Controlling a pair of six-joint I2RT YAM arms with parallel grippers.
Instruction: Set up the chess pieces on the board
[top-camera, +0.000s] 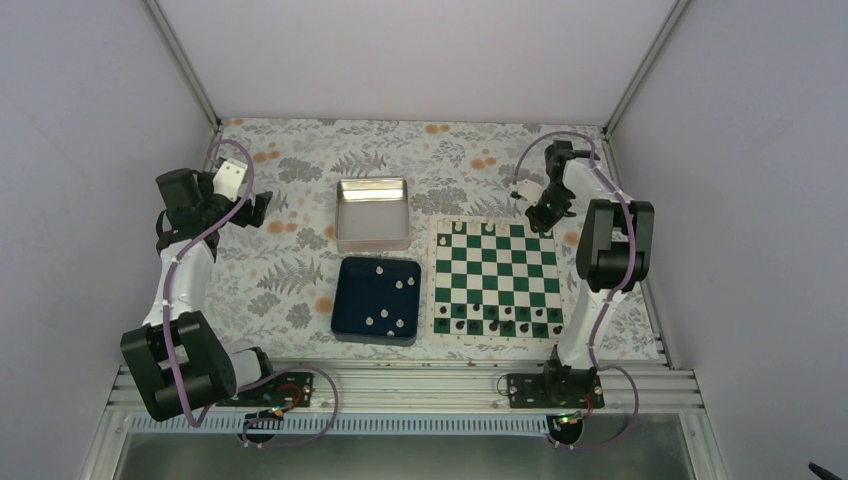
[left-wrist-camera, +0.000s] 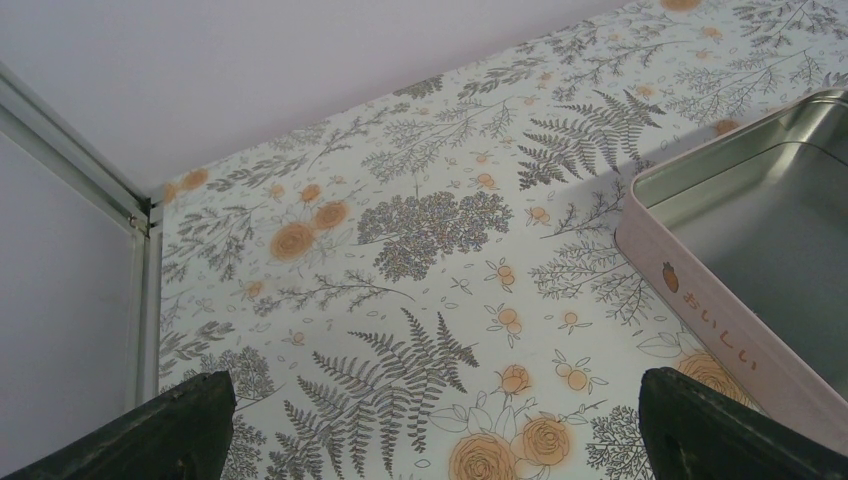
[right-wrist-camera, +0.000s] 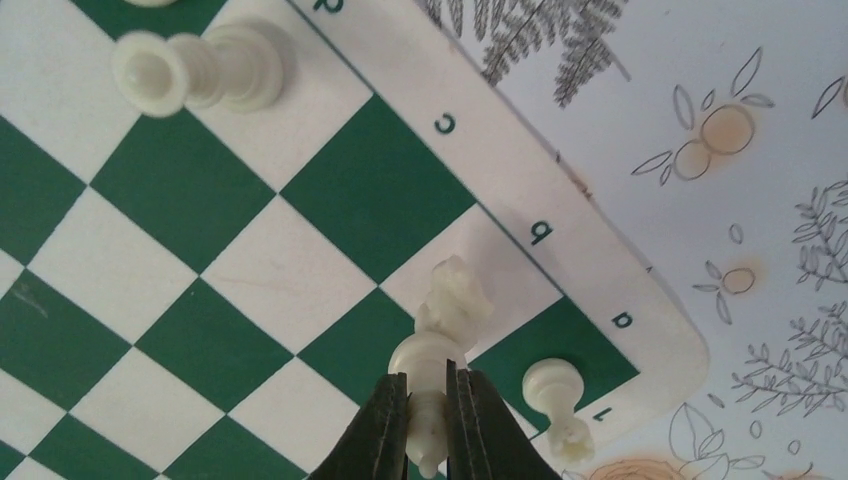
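Note:
In the right wrist view my right gripper is shut on a slim white chess piece (right-wrist-camera: 427, 355), probably a pawn. Its round base points down over the board's corner by files a and b. Just behind it a knobbly white piece (right-wrist-camera: 457, 298) stands on b1, partly covered. One white piece (right-wrist-camera: 553, 382) occupies the a1 corner; a white rook-like piece (right-wrist-camera: 240, 68) stands further along the first rank. The green-and-white chessboard (top-camera: 497, 263) carries two rows of dark pieces along its front. Over at the far left, my left gripper stands open and empty.
Several white pieces lie in the dark blue tray (top-camera: 347, 300) left of the board. Behind that tray sits an empty pink metal tin (top-camera: 373, 244). The board's middle is clear, as is the patterned tabletop (top-camera: 285, 180) at back left.

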